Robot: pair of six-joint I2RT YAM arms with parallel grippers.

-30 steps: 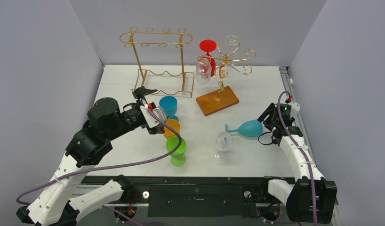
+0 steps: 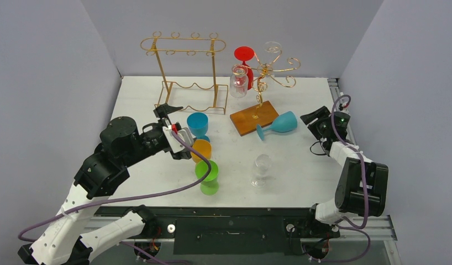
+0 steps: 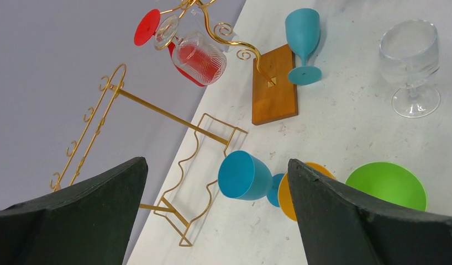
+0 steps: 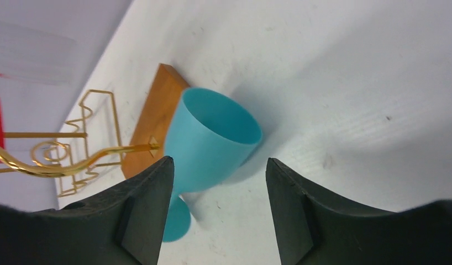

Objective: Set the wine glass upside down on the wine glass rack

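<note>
A teal wine glass [image 2: 285,122] lies on its side by the wooden base of the gold wine glass rack [image 2: 266,70]; its bowl faces right. My right gripper [image 2: 312,119] is just right of that bowl, apart from it. In the right wrist view the glass [image 4: 207,149] shows beyond the parted fingers [image 4: 141,210], with nothing between them. From that rack's hooks hang a red glass [image 2: 244,53] and clear glasses, upside down. My left gripper [image 2: 186,131] stands open and empty above the left side of the table, near a blue glass [image 2: 197,122].
A taller gold rack [image 2: 214,72] with empty hooks stands at the back left. Orange [image 2: 201,148] and green [image 2: 206,172] glasses stand in front of the blue one. A clear glass [image 2: 261,168] is upright near the front middle. Table space at the front right is bare.
The teal glass has shifted toward the back of the table, up to the rack's base. My right gripper moved back too and now sits apart from the bowl. The left arm barely moved.
</note>
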